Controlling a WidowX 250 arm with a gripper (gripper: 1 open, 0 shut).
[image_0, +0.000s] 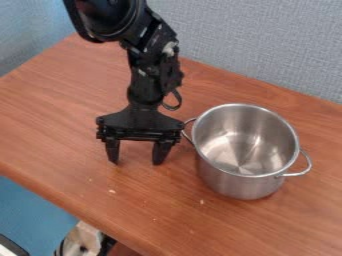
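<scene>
My black gripper (136, 150) hangs low over the wooden table, just left of a steel pot (247, 160). Its two fingers point down and stand apart, with nothing seen between them; the right finger is close to the pot's left handle, and I cannot tell if they touch. The pot stands upright and looks empty, with a handle on either side.
The table (80, 120) is clear to the left and in front of the pot. Its front left edge drops to a blue surface, with some objects below at the bottom left. A grey textured wall (267, 45) runs along the back.
</scene>
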